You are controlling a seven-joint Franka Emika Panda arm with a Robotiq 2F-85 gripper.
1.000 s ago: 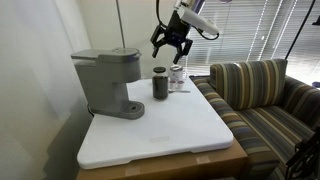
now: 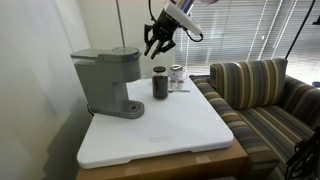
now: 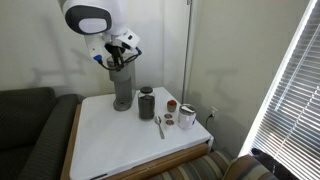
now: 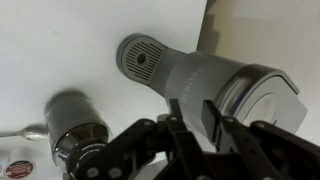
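The grey coffee maker (image 2: 106, 84) stands upright at the left of the white table, its lid down. Above and behind it in that view hangs my gripper (image 2: 150, 43), empty, with a gap between its fingers. From the other side, the gripper (image 3: 120, 54) appears at the height of the machine's top (image 3: 123, 84). Looking down in the wrist view, I see the machine's head (image 4: 262, 95) and drip tray (image 4: 143, 58), the gripper's fingers overlapping the picture of its body. A dark lidded jar (image 2: 160, 84) is close beside the machine.
A pale jar (image 3: 187, 117), a spoon (image 3: 160, 128) and small cups or pods (image 3: 169, 119) lie near the dark jar. Bare white tabletop (image 2: 165, 133) fills the front. A striped sofa (image 2: 250, 85) borders the table.
In exterior view 1 my gripper has moved left and slightly up, towards the coffee maker, and has turned. The objects on the table stay where they were.
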